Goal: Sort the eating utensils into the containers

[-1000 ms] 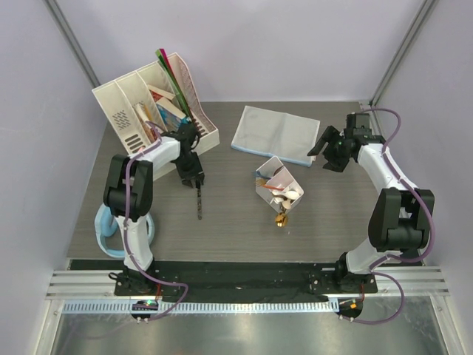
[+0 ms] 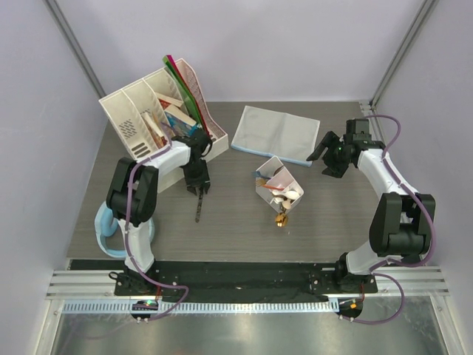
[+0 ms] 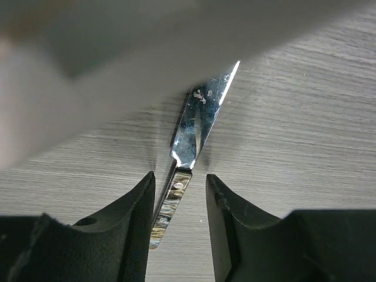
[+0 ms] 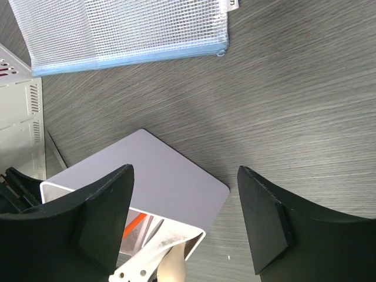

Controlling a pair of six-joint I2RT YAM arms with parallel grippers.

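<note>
A metal knife (image 3: 195, 126) with a patterned handle lies on the table, below my open left gripper (image 2: 198, 188), whose fingertips straddle it near the handle in the left wrist view. A white divided container (image 2: 279, 183) holding several utensils, including a red-orange one (image 4: 134, 224) and pale spoon-like pieces, stands at centre, a gold-coloured piece (image 2: 281, 220) at its front. My right gripper (image 2: 325, 157) hangs open at the right, empty, above and to the right of that container.
A large white rack (image 2: 127, 118) of books and folders stands back left, beside the left arm. A mesh pouch (image 2: 273, 133) lies at the back. A blue curved object (image 2: 105, 244) sits front left. The right front is clear.
My left gripper has moved slightly right and toward the front over the knife. The rack beside it has shifted a little rightward. The right gripper is nearly still.
</note>
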